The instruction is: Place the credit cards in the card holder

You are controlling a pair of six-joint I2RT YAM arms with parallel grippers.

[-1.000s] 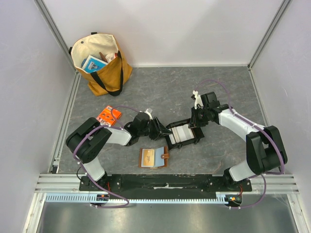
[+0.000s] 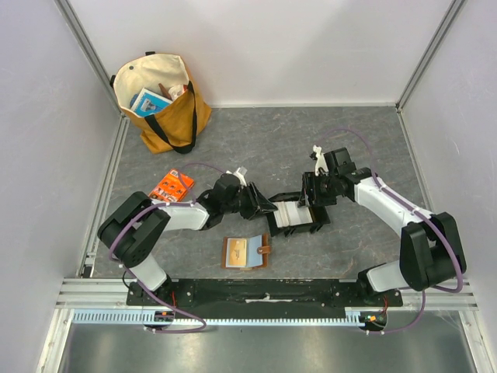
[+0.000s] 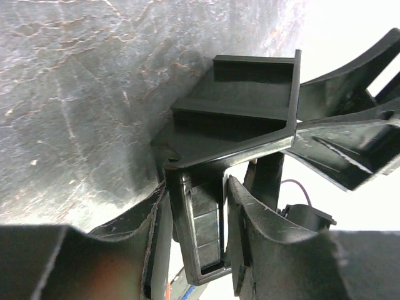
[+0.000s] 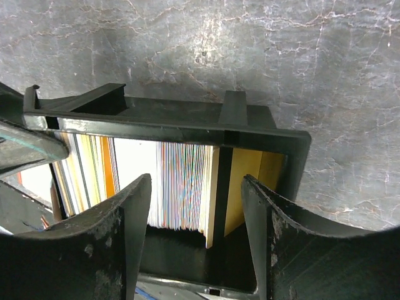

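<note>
The long black box [image 2: 322,217] lies in the middle of the table, holding a row of thin cards [image 2: 293,214]. Their white and coloured edges [image 4: 181,181] show in the right wrist view, beside a bare yellowish section [image 4: 247,181]. My left gripper has its fingers on both sides of the box's narrow left end and is part open. Over the box's right part hovers my right gripper, open, its fingers apart with nothing pinched between them. In front of the box an open brown folder [image 2: 265,250], perhaps the card holder, shows a tan side and a pale blue side.
A yellow bag [image 2: 186,116] with items inside stands at the back left. An orange packet [image 2: 171,185] lies left, behind the left arm. Bare grey tabletop [image 2: 264,148] extends behind the box, and the front right is clear.
The box has turned a little straighter and shifted slightly to the right. Both grippers have moved slightly to the right as well. The brown folder has stayed put.
</note>
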